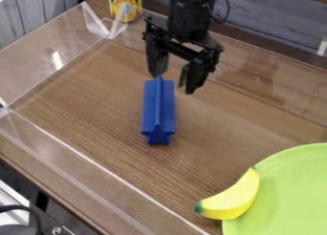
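My black gripper [175, 71] hangs from the top centre of the camera view, its two fingers spread open over the upper end of a blue elongated block [159, 115] lying lengthwise on the wooden surface. Whether the fingers touch the block cannot be told. A yellow toy banana [230, 197] lies at the lower right, beside a green plate [290, 207].
A can [125, 4] stands at the back left beside a clear plastic piece. A transparent wall edges the left side. The back wall [281, 29] borders the surface. The wood to the right and lower left of the block is clear.
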